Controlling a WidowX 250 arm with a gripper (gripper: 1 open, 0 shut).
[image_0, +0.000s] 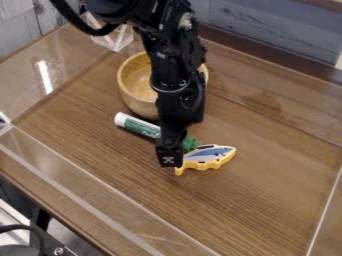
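My black gripper (179, 147) hangs low over the middle of the wooden table, its fingers open around the area of a white and green tube (138, 126) that lies diagonally there. Whether the fingers touch it is hard to tell. Just right of them lies a yellow, fish-like object (206, 157) with a blue patch. The arm hides part of the tube and part of the yellow bowl (138, 89) behind it.
A clear plastic object (112, 36) stands at the back left. Clear plastic walls edge the table. The right side and front of the table are clear.
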